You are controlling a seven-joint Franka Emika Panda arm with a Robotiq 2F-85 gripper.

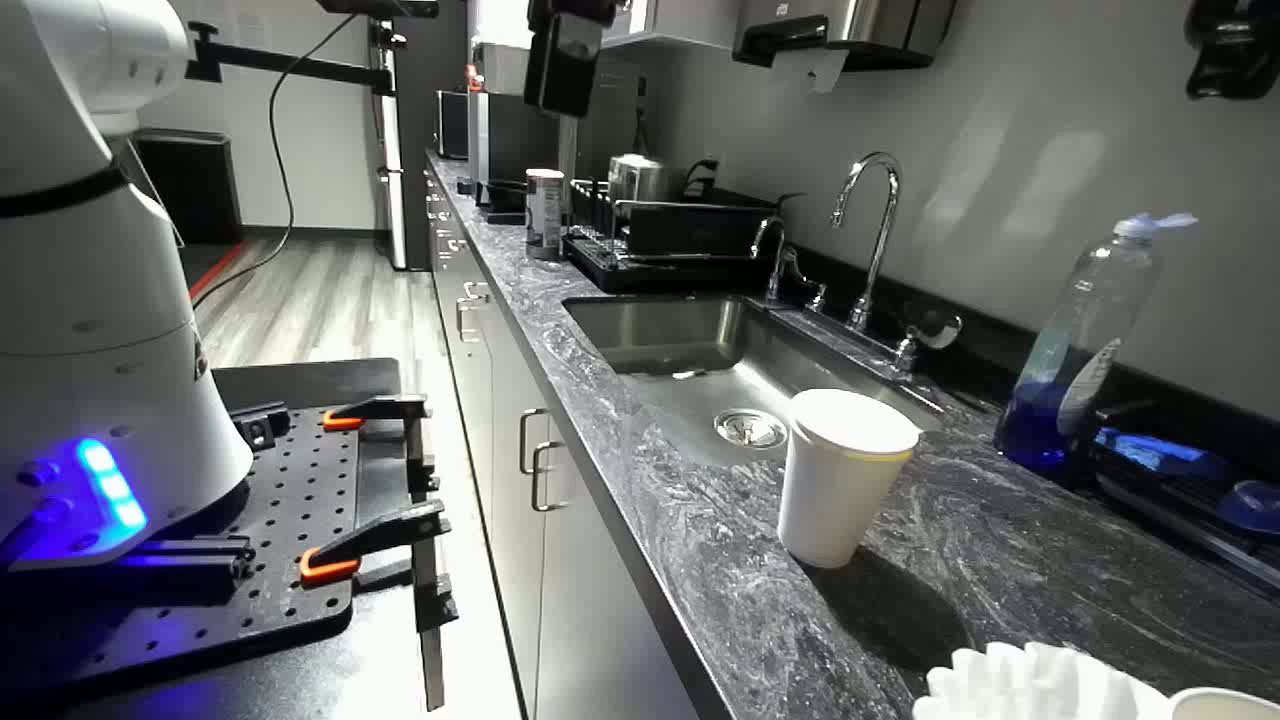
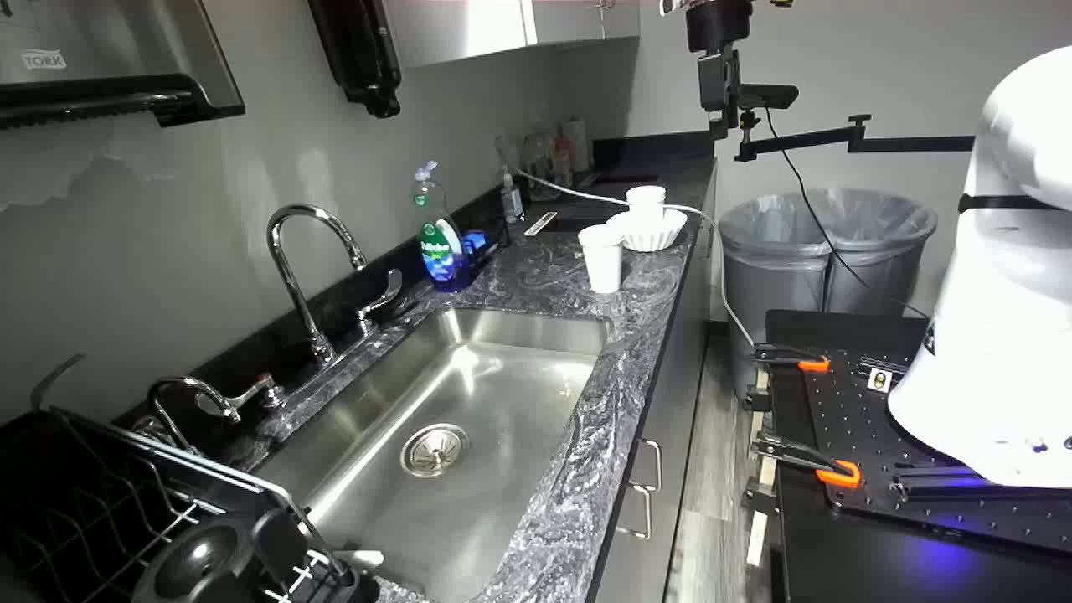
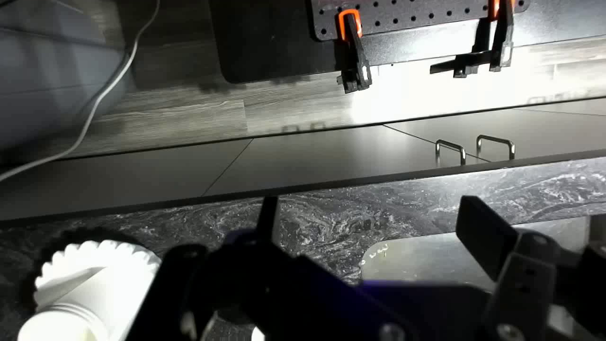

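Observation:
Spread wide, the fingers of my gripper have nothing between them in the wrist view. Exterior view 2 has the gripper high above the counter, well clear of everything on it. A tall white cup stands upright on the counter beside the sink. Behind that cup in exterior view 2 is a white fluted bowl, with a smaller white cup in or just behind it. The wrist view shows the fluted bowl at lower left; the gripper's body mostly hides the tall cup there.
The steel sink looks empty. A faucet and a blue soap bottle line the wall. At the sink's other end sits a black dish rack. Orange-tipped clamps grip the robot's table. Bare counter surrounds the tall cup.

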